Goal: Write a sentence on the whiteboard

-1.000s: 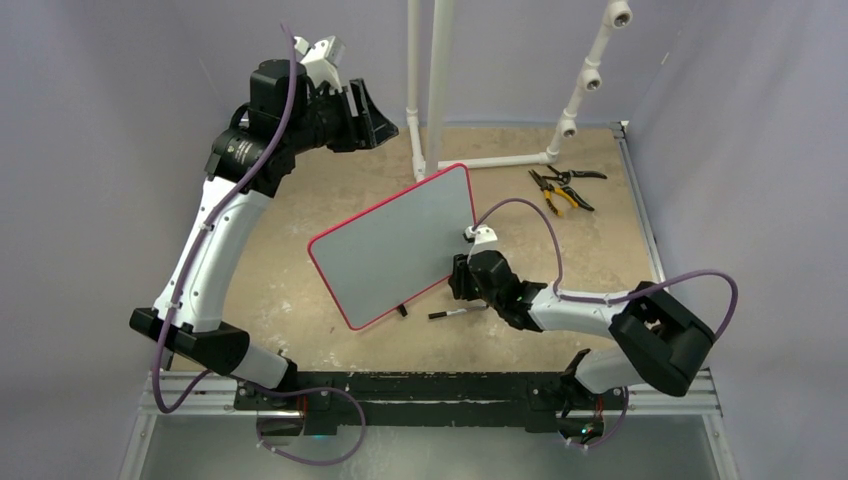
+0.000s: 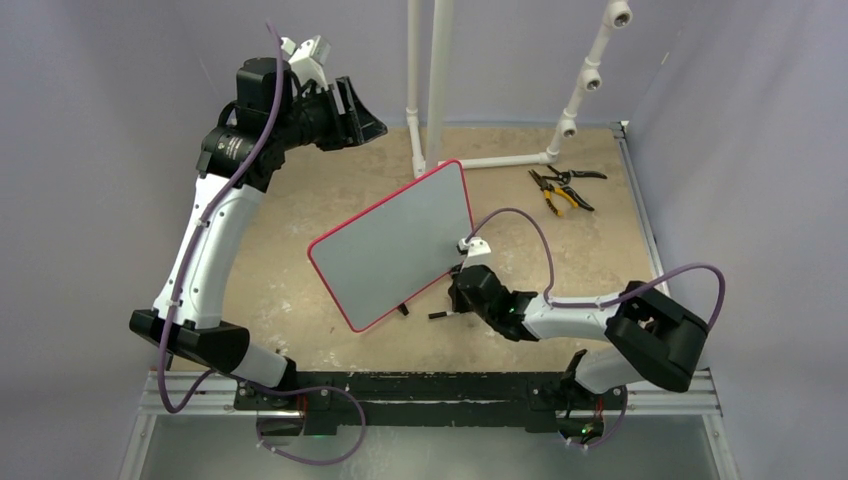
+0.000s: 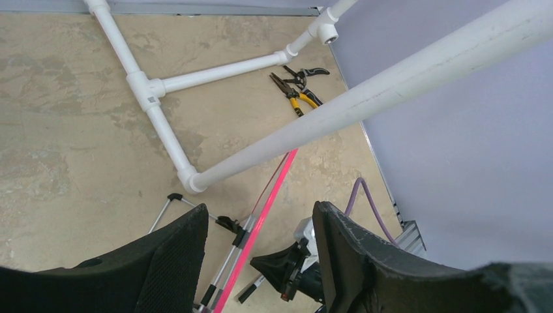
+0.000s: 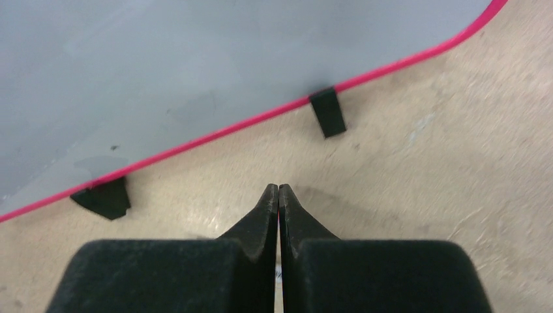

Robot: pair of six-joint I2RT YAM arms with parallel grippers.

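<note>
The whiteboard (image 2: 395, 245), grey with a red rim, leans tilted on its stand in the middle of the table, its surface blank in the top view. In front of its lower edge lies a marker (image 2: 440, 315) with a black cap, partly covered by the right arm. My right gripper is shut, nothing between its fingertips, close to the board's lower edge above the table. High at the back left, clear of the board, my left gripper stands open and empty; the board's edge shows beyond its fingers (image 3: 182, 251).
White pipes (image 2: 500, 161) rise behind the board and run along the back. Pliers and a pruner (image 2: 565, 188) lie at the back right. A black foot of the stand (image 4: 329, 112) juts out under the board. Bare table lies left of the board.
The right gripper has shifted slightly left and forward, now covering part of the marker. Its fingers have closed but missed the marker, which still lies on the table in front of the board. The left arm has drifted a little left. The board's upper right corner has moved slightly left.
</note>
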